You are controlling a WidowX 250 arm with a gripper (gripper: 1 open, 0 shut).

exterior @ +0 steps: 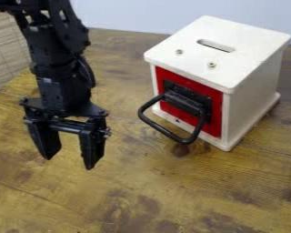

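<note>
My black gripper point(68, 141) hangs at the left above the wooden table, fingers apart and nothing between them. To its right stands a white box point(233, 50) with a slot and two round fittings on its top. Its front has a red panel point(215, 91) with a black mechanism and a black loop handle point(164, 130) sticking out toward the lower left, clear of my gripper.
The wooden table point(135, 200) is bare in front and between gripper and box. A white wall point(135, 14) runs along the back, and a woven mat point(5, 64) shows at the far left.
</note>
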